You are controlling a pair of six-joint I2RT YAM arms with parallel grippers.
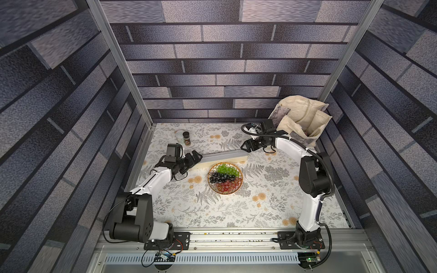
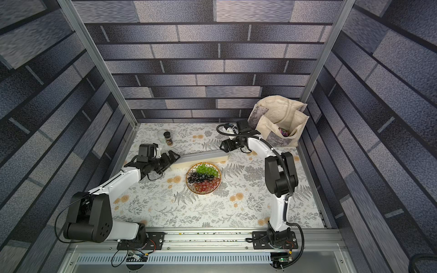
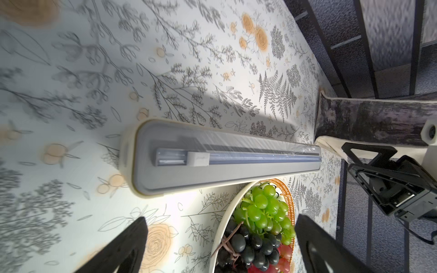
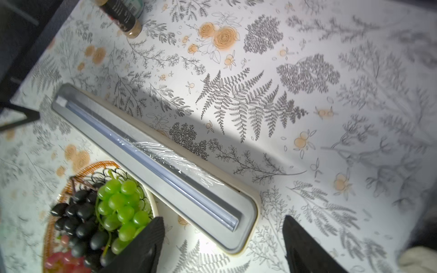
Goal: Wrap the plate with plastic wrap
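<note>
A long plastic wrap dispenser (image 3: 236,170) with a grey top and slide cutter lies behind the plate of green, black and red grapes (image 1: 225,178); clear film shows on its top in both wrist views. My left gripper (image 1: 196,157) stands open just beyond the dispenser's left end, nothing between its fingers. My right gripper (image 1: 247,146) is open over its right end, also empty; in the right wrist view the dispenser's end lies just ahead between its fingertips.
A spice jar (image 1: 186,138) with a clear item beside it stands at the back left. A cream fabric bag (image 1: 300,118) fills the back right corner. The front of the table is clear.
</note>
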